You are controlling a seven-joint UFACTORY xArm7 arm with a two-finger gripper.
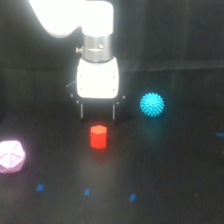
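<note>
A small red block (98, 137) rests on the dark table near the middle of the camera view. Just above it in the picture hangs my gripper (98, 111), pointing down, its two thin fingers spread wide apart with nothing between them. A clear gap shows between the fingertips and the block. To the right and farther back is a spiky blue ball (152, 104). At the left edge lies a pale pink, many-sided ball (11, 156).
Small blue marks lie flat on the black surface (170, 170): one mark (40, 187) at front left, others along the front and at the right edge. Dark cloth-like backing (170, 40) stands behind. The front right area is clear.
</note>
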